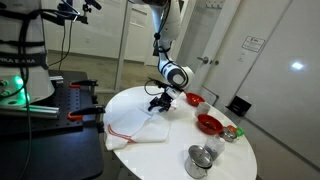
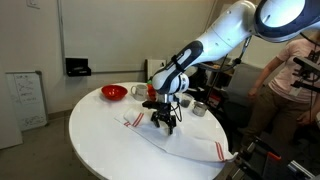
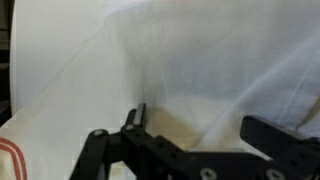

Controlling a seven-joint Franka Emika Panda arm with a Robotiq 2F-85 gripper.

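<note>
A white cloth [image 1: 137,124] with red stripes lies spread and rumpled on the round white table. My gripper [image 1: 163,103] is low over its far part, fingers pointing down. From the wrist, the cloth [image 3: 215,70] fills most of the picture, with a red-striped edge at the lower left. There the gripper stands open, its two dark fingers apart, with only cloth beneath the gap. In the second exterior view the gripper [image 2: 167,128] is over the cloth [image 2: 187,143]; whether the fingertips touch it I cannot tell.
Red bowls [image 1: 209,124] stand along the table's side with a metal pot [image 1: 197,160] and a clear container [image 1: 214,146]. Another red bowl [image 2: 114,92] is at the back in the second exterior view. Bare table [image 2: 100,145] lies left of the cloth there.
</note>
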